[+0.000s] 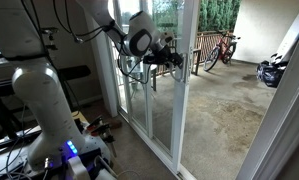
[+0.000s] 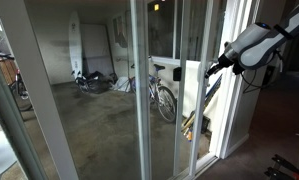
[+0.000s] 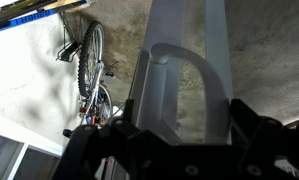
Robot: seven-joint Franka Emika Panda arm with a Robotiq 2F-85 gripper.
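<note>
In the wrist view a pale, curved handle [image 3: 214, 85] arches out from the white frame of a sliding glass door [image 3: 167, 25]. My gripper stands close around the handle's lower part. Its dark fingers [image 3: 247, 125] show on either side, spread wide, so the fingers look open. Whether either finger touches the handle cannot be told. From outside, the gripper [image 1: 176, 66] is up against the door's upright frame [image 1: 181, 100], at the end of the white arm. The other exterior view has the gripper [image 2: 215, 68] at the door edge as well, too small for detail.
Beyond the glass lies a concrete patio floor [image 1: 224, 115] with a red bicycle [image 1: 221, 50] and a dark covered object [image 1: 272, 70]. Another bicycle [image 2: 161, 95] leans behind the door panels. Black cables loop along the arm. The doorway on the right is clear.
</note>
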